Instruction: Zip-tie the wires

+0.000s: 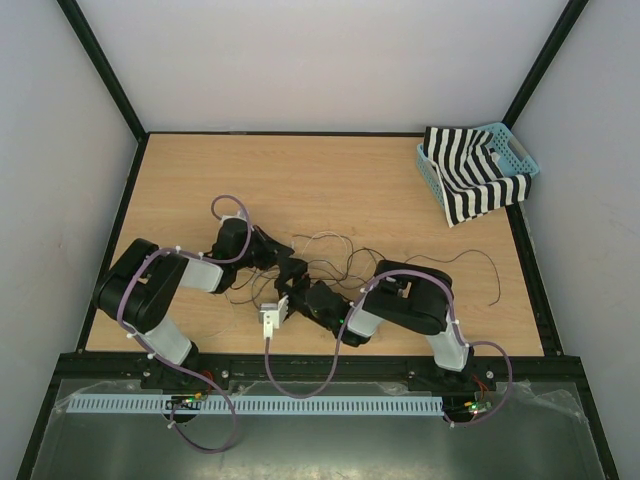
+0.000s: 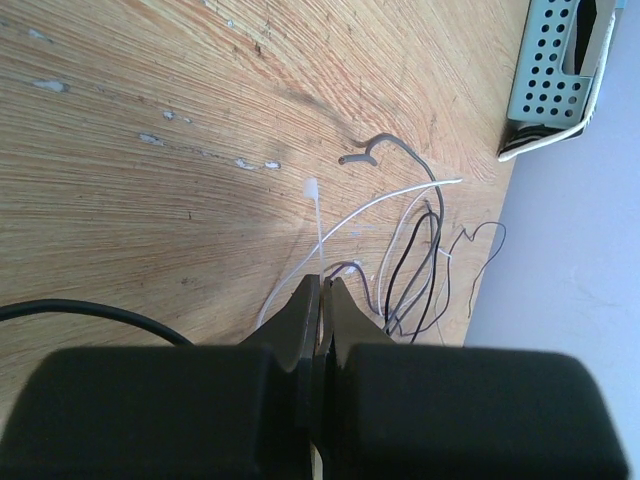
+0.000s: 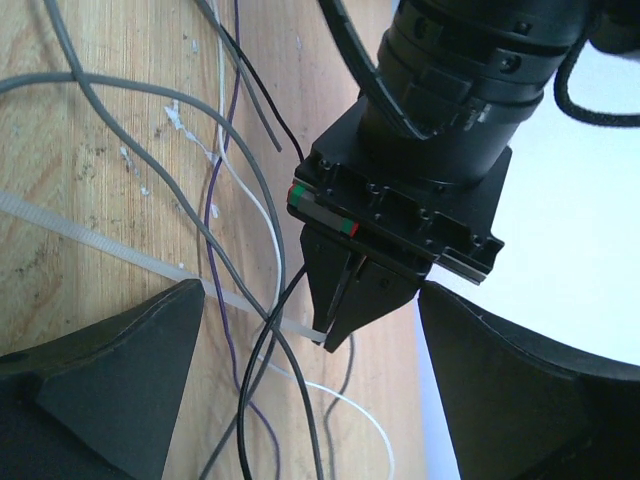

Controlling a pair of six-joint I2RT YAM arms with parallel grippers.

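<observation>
A white zip tie stretches across the right wrist view, passing behind grey wires to the tips of my left gripper. That gripper is shut on the tie's end. In the left wrist view the zip tie runs from the fingertips to its small head. My right gripper stands open, its fingers on either side of the crossing wires and the other gripper's tips. Seen from above, both grippers meet over the left part of the wire bundle, hiding the zip tie.
One loose wire trails right across the table. A teal basket with a black-and-white striped cloth stands at the back right. Behind the arms the table is clear.
</observation>
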